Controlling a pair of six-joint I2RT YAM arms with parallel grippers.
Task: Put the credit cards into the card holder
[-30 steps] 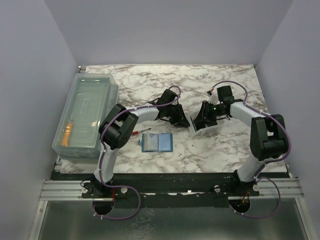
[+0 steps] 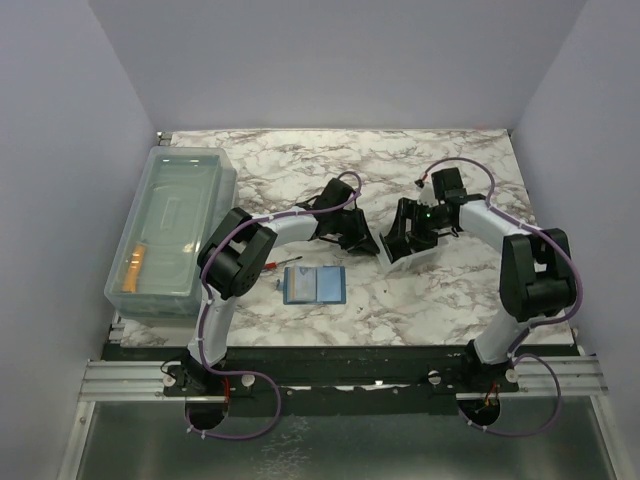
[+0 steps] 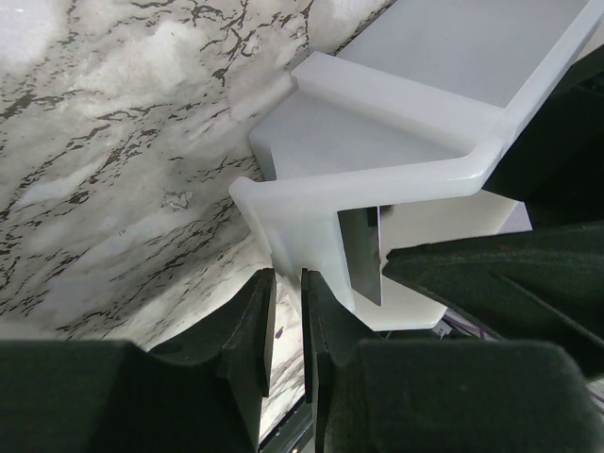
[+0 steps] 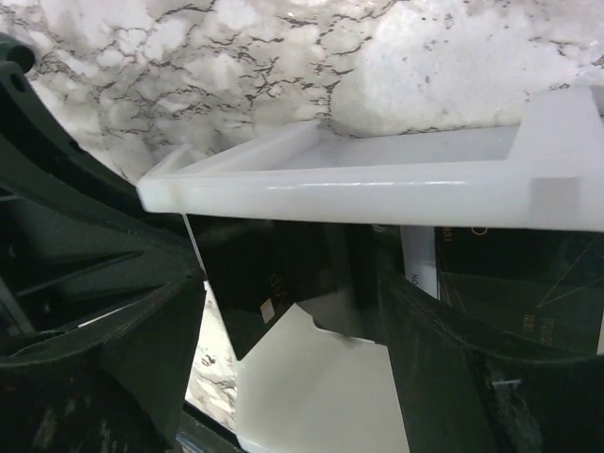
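The white card holder (image 2: 412,258) lies right of centre, with dark cards (image 4: 517,283) inside it. My left gripper is shut on the holder's near white end wall. My right gripper is over the holder with its fingers open, beside a dark card (image 4: 241,283) that sits under the holder's white rim. In the top view the right gripper partly hides the holder.
A large translucent bin (image 2: 170,230) stands at the far left. A blue card case (image 2: 330,285) and a small red-handled tool (image 2: 270,265) lie left of the holder. The back of the marble table is clear.
The right gripper has shifted slightly over the holder. The left arm and the holder appear unmoved.
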